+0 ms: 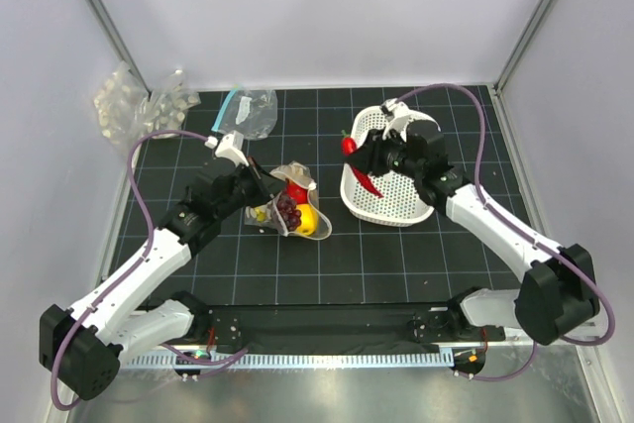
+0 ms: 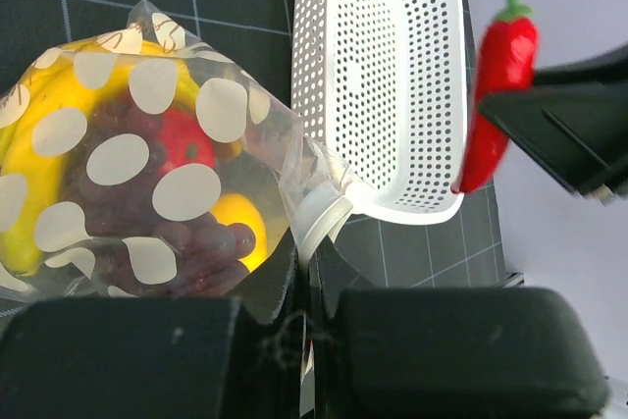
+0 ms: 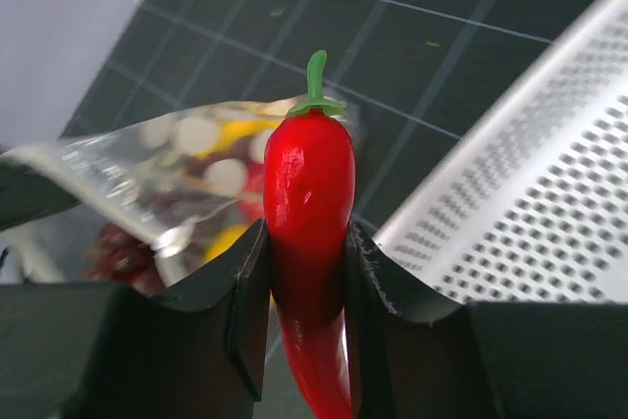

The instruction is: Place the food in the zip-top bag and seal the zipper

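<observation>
A clear bag with white dots (image 2: pixel 118 161) lies on the dark tiled table, its mouth gaping toward the right in the top view. Inside are a banana, grapes (image 1: pixel 288 211), a red item (image 1: pixel 296 191) and a yellow item (image 1: pixel 306 220). My left gripper is shut on the bag's rim, the thin edge pinched between its fingers. Between the fingers of my right gripper a red chili pepper (image 3: pixel 310 203) is held, green stem up in that view. The pepper is over the left part of the white basket (image 1: pixel 394 207).
The perforated basket looks otherwise empty where it shows. Another zip bag with a blue strip (image 1: pixel 248 113) lies flat at the back. Clear bags with pale contents (image 1: pixel 144 106) sit at the back left. Front tiles are free.
</observation>
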